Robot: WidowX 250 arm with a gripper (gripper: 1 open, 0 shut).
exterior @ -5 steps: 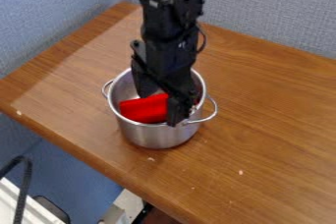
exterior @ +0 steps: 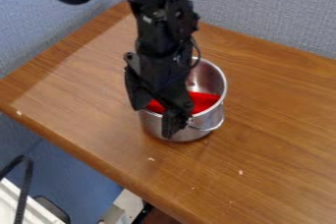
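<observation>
A steel pot (exterior: pixel 207 77) with wire handles stands on the wooden table (exterior: pixel 262 169), with a red object (exterior: pixel 202 99) lying inside it. My black gripper (exterior: pixel 160 110) hangs over the left and middle of the pot, its fingertips down at or inside the rim, partly covering the red object. The dark fingers stand apart, though what lies between them is hard to see.
The table is clear to the right and at the back left. Its left edge drops to a blue floor, where a white item (exterior: pixel 14 203) and a dark cable lie at the lower left. A grey padded wall stands behind.
My gripper has shifted slightly left. The pot now sits a little farther right than a second ago, and its handles appear turned.
</observation>
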